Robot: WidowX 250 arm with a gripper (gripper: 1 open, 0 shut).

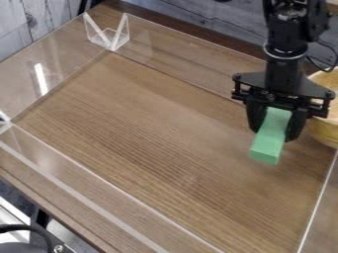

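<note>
My black gripper (275,109) is at the right of the camera view, above the wooden table (132,148), shut on a green object (270,136). The green object hangs below the fingers, slightly tilted. Behind the gripper at the right edge, a yellow object (327,126), apparently a bowl, is partly hidden by the arm.
A clear plastic V-shaped piece (106,32) sits near the back left corner. The middle and left of the table are otherwise clear. Black cables lie at the lower left, outside the work surface.
</note>
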